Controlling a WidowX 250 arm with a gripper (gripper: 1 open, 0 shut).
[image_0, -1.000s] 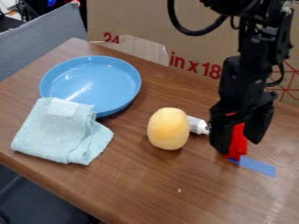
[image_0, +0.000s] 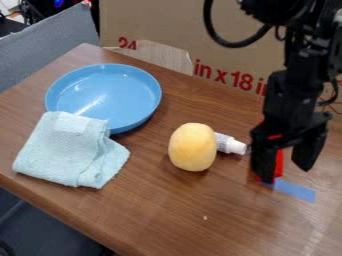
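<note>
My black gripper (image_0: 286, 150) hangs at the right of the table, open, around and just above a red object (image_0: 270, 170) that it partly hides. A white tube (image_0: 230, 145) lies just left of the red object, behind a yellow oval object (image_0: 193, 147). A blue plate (image_0: 104, 78) is at the upper left, and a folded pale blue cloth (image_0: 70, 150) lies in front of it.
A strip of blue tape (image_0: 295, 190) is on the wooden table (image_0: 160, 215) beside the red object. A cardboard box (image_0: 181, 25) stands along the back. The table's front middle is clear.
The gripper has shifted slightly to the right and turned a little over the red object. The objects on the table look unmoved.
</note>
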